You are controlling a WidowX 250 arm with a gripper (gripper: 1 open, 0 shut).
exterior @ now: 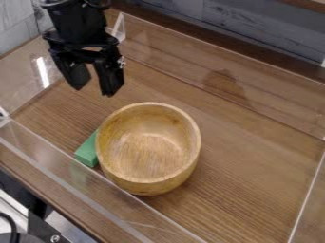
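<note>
The black gripper (91, 84) hangs over the upper left of the wooden surface, above and left of a tan oval bowl (148, 152). Whether its fingers are open or shut is unclear. A green object (86, 149) lies against the bowl's left side, partly hidden by it. The bowl looks empty.
The wooden surface (254, 161) is clear to the right and at the back, apart from a darker patch on it at upper middle. Clear plastic edges run along the left and front, with dark cables at the lower left.
</note>
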